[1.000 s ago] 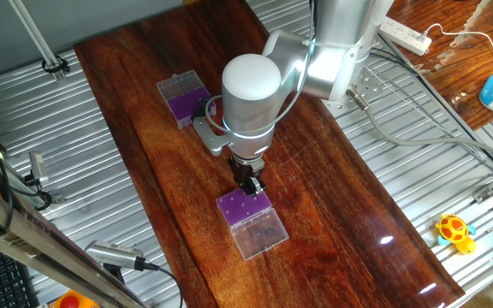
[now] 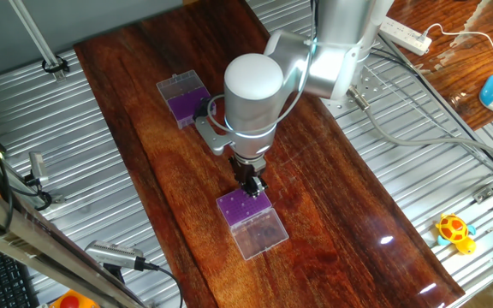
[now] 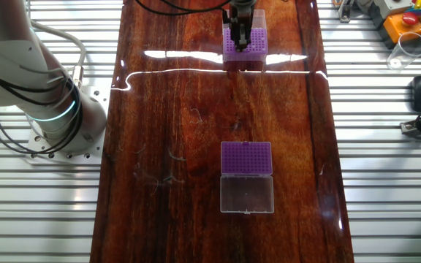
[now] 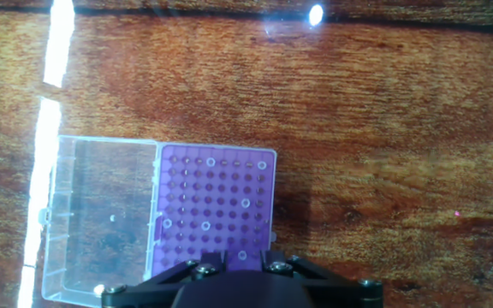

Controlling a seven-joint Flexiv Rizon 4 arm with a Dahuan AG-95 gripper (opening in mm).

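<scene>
My gripper point(image 2: 254, 187) points down over the edge of a purple rack point(image 2: 244, 206) with a hinged clear lid point(image 2: 259, 233) lying open. In the wrist view the purple rack point(image 4: 218, 192) has many small holes, and several of them carry pale rings, such as one ring point(image 4: 246, 203). At the lower edge there, the fingers point(image 4: 215, 260) stand apart with purple and a ring showing between them; whether they touch the rack cannot be told. A second purple rack point(image 3: 246, 158), its clear lid point(image 3: 247, 194) open too, lies away from the gripper and shows no rings.
Bare brown tabletop point(image 3: 174, 131) lies between the two racks. Over the slatted metal deck, a grey camera-like device point(image 2: 114, 254) stands at the left, and a toy turtle point(image 2: 454, 229) at the right. A clear cup point(image 3: 406, 51) is off the table.
My gripper has shifted very slightly to the right over the near rack. Both racks and their lids have stayed in place.
</scene>
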